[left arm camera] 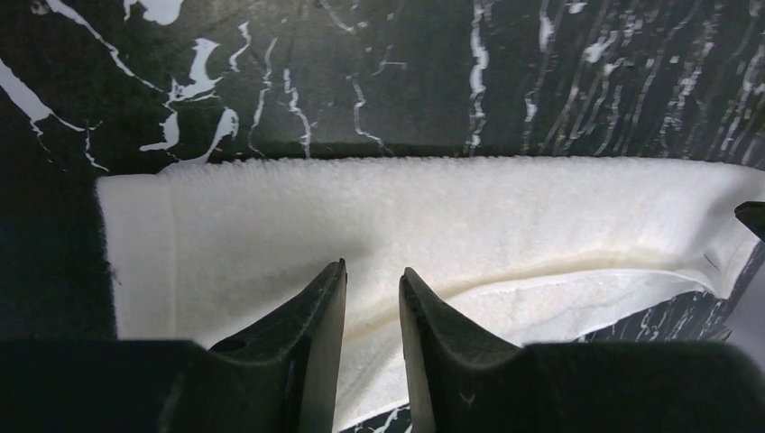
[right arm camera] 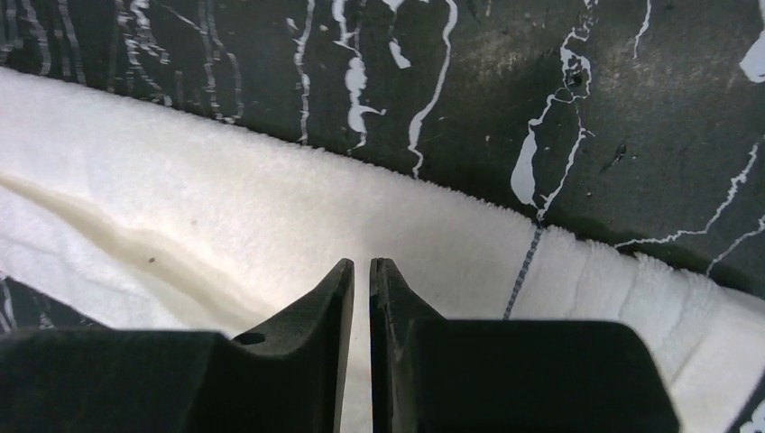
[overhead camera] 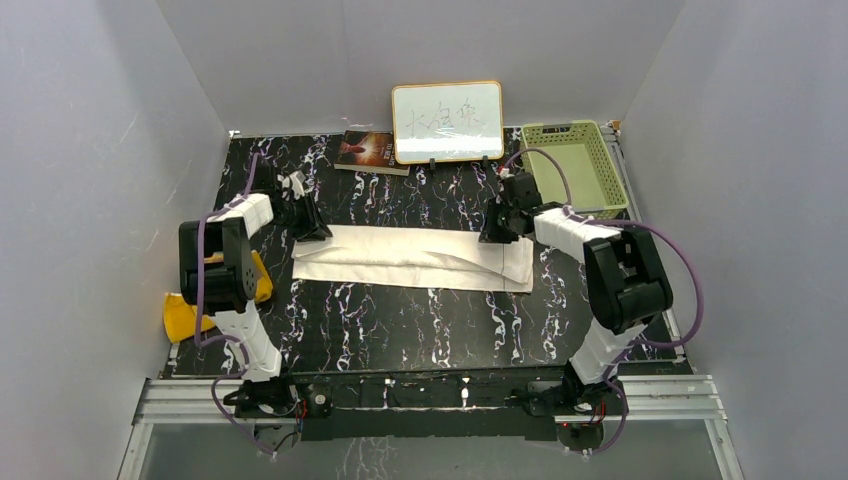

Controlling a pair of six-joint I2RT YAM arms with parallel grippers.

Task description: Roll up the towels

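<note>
A long white towel lies folded over on the table in a band, with a loose inner fold along it. Over its left end hangs my left gripper, partly open with the towel's surface showing through its gap. My right gripper is at the towel's right part, near the dark stripe. In the right wrist view its fingers are brought close together, leaving a narrow slit. The cloth below shows no clear bunching, and whether any is pinched cannot be made out.
A green basket stands at the back right, a whiteboard and a book at the back. Something yellow lies at the left under my arm. The table in front of the towel is clear.
</note>
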